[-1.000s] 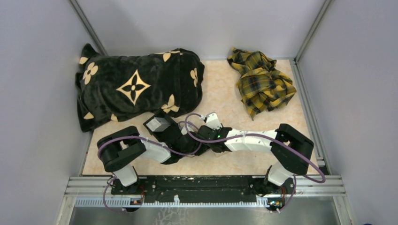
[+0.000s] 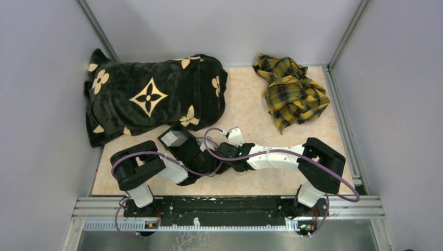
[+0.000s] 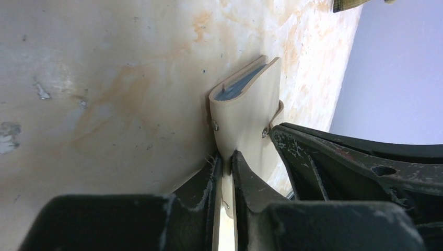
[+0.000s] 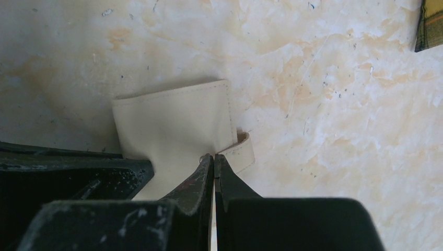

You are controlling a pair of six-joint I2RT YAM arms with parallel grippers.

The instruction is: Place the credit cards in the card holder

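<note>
The beige card holder (image 3: 249,123) stands tilted on the table in the left wrist view, its top gaping a little with something dark inside. My left gripper is shut on the holder's folded spine. From the right wrist view, the holder (image 4: 170,123) shows its flat face and a strap (image 4: 237,152) with a snap at its edge. My right gripper is shut, its tips at that snap and strap; nothing clear shows between them. In the top view both arms hide the holder. I cannot make out any separate credit card.
A black box-like object (image 2: 180,141) lies beside the left arm. Behind it is a dark patterned cushion (image 2: 151,97); a yellow plaid cloth (image 2: 292,94) lies crumpled at the back right. Bare table (image 2: 243,99) shows between cushion and cloth.
Both arms have shifted very slightly to the left and the right arm a touch lower in the top view. Cushion and cloth have stayed where they were.
</note>
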